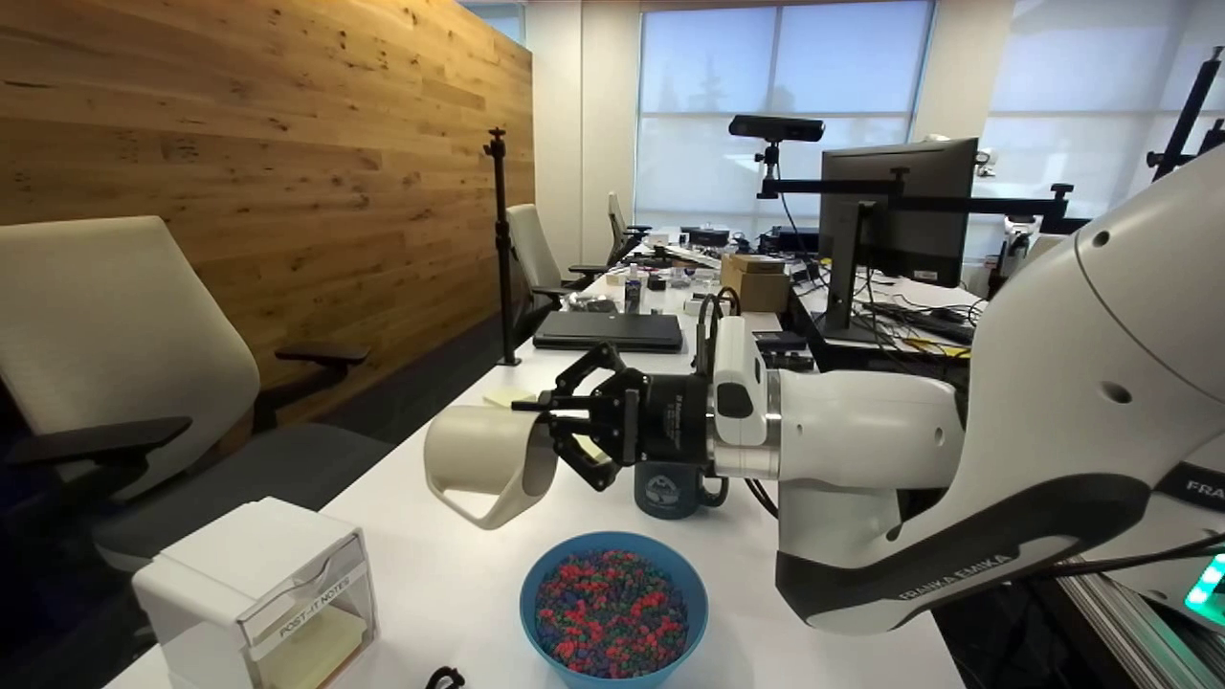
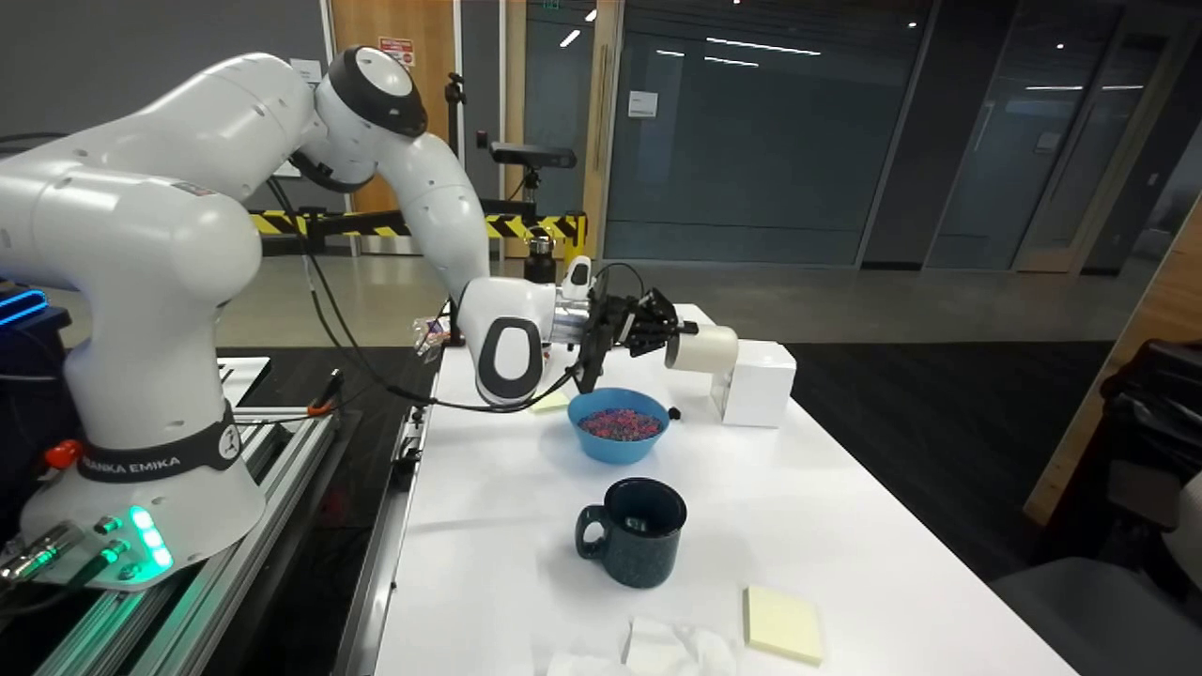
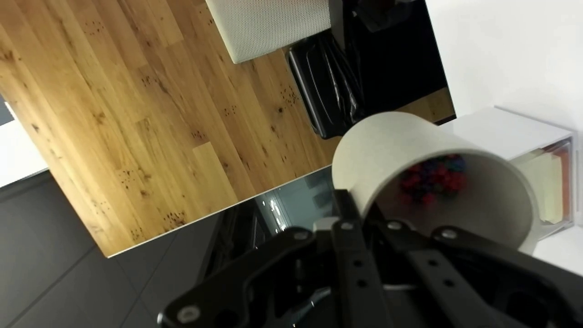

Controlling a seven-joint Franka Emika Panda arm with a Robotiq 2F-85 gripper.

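My gripper is shut on the rim of a cream mug, held up off the table. The mug lies nearly sideways, its mouth facing back towards the gripper and its handle on the underside. In the wrist view, some red, blue and green beads show deep inside the mug. A blue bowl of similar beads stands on the table, lower than the mug and nearer exterior view 1. The second exterior view has the mug beyond the bowl, close to a white box.
A white Post-it dispenser stands at the table's left side. One dark mug sits apart from the bowl, with a yellow note pad and crumpled tissue farther along. Bare table surrounds the dark mug.
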